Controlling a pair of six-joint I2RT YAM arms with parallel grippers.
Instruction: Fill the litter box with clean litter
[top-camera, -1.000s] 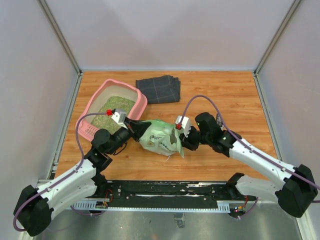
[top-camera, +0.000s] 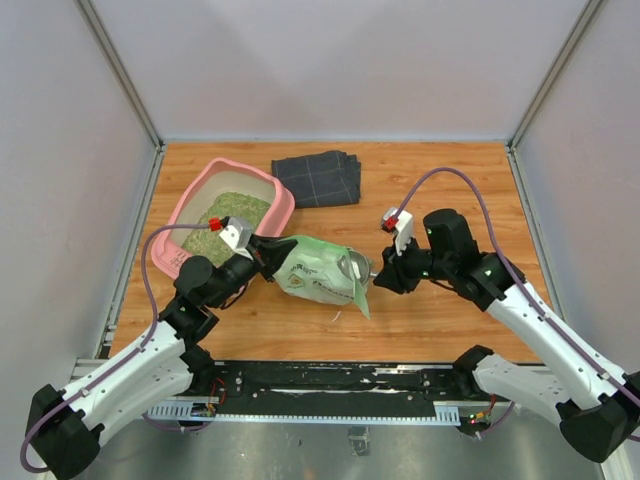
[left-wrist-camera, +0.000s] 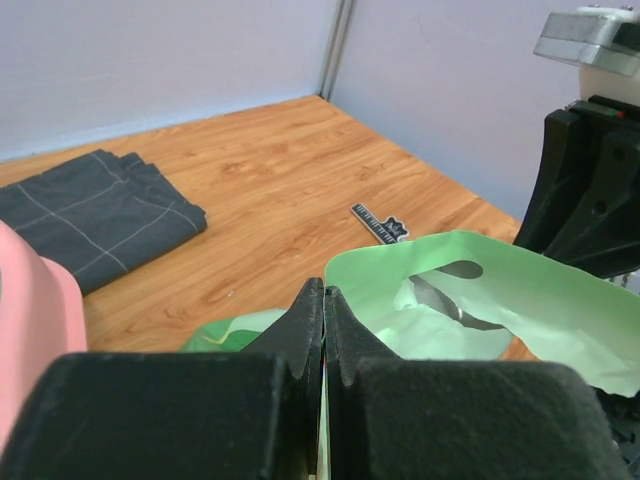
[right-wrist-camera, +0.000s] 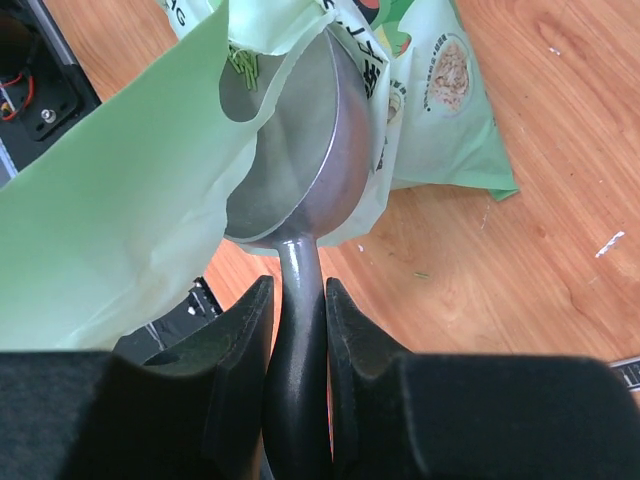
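The green litter bag (top-camera: 318, 272) lies on the table between the arms, its mouth facing right. Its thin edge is pinched at the fingertips of my left gripper, which is shut. A grey metal scoop (right-wrist-camera: 335, 170) has its bowl in the bag's mouth; a few green pellets show at the bowl through the bag's handle hole. My right gripper is shut on the scoop's handle (right-wrist-camera: 297, 370). A bag flap (right-wrist-camera: 130, 230) hides part of the bowl. Behind the left arm stands the pink litter box (top-camera: 284, 207), green pellets (top-camera: 222, 222) spread over its floor.
At the back, a folded dark cloth (top-camera: 318, 180) lies right of the box. A small dark-and-white item (left-wrist-camera: 380, 224) rests on the table beyond the bag. Bare wood (top-camera: 440, 180) fills the back right.
My right gripper has drawn back to the right, and the scoop's bowl now shows at the bag's mouth in the top view. The left arm has barely moved.
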